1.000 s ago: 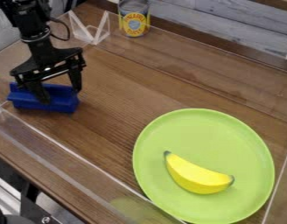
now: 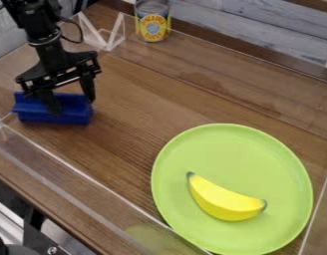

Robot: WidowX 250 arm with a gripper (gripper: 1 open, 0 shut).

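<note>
The black arm reaches in from the upper left, its gripper (image 2: 65, 98) low at a dark blue block or container (image 2: 57, 116) on the wooden table's left side. The fingers reach down to the blue thing's top; whether they grip it cannot be told. A yellow toy banana (image 2: 225, 199) lies on a green plate (image 2: 233, 146) at the lower right.
A metal can with a yellow label (image 2: 152, 27) stands at the back, beside a clear plastic piece near the arm. A wooden wall edge runs along the back right. The middle and right rear of the table (image 2: 193, 85) are clear.
The gripper has shifted slightly to the right at the blue thing, which has also moved slightly. The banana and plate are unchanged.
</note>
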